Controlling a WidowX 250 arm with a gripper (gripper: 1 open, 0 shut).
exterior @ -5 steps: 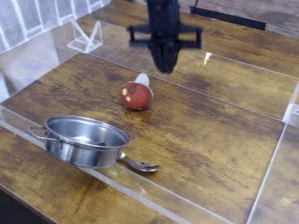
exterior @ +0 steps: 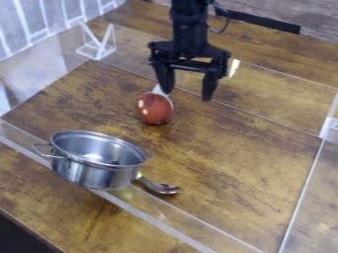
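Observation:
The black gripper (exterior: 187, 82) hangs above the middle of the wooden table, open, with nothing between its fingers. Below it and a little left lies a red round object (exterior: 156, 111) with pale spots and a small white piece at its top. At the lower left stands a steel pot (exterior: 93, 163) with handles, and a metal spoon-like utensil (exterior: 158, 187) lies against its right side.
The wooden table (exterior: 244, 148) is clear on the right. Clear panels edge the work area, with a white bracket (exterior: 97, 44) at the back left and a white railing along the left side.
The gripper has come down from higher up, lower over the table and nearer the red object. The objects on the table have not moved.

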